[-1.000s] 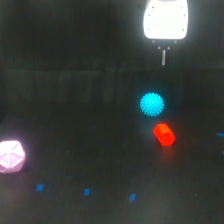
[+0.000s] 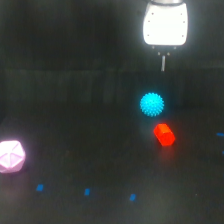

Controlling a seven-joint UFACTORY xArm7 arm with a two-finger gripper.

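My gripper [image 2: 163, 68] hangs at the upper right of the camera view, below a bright white housing. Only a thin pale grey, rod-like end shows beneath it, too small to tell how its fingers stand. A round, spiky cyan ball [image 2: 151, 104] lies below it and slightly to the left, clearly apart from it. Just right of and nearer than the ball sits a red-orange block [image 2: 164, 134]. At the far left edge is a pale pink faceted ball [image 2: 11, 156].
Several small blue marks dot the dark surface [image 2: 90, 150] near the front. Another blue mark [image 2: 220, 134] shows at the right edge. The middle and front are otherwise clear.
The white housing and my gripper have come down slightly in the view. The cyan ball, red-orange block and pink ball look unmoved.
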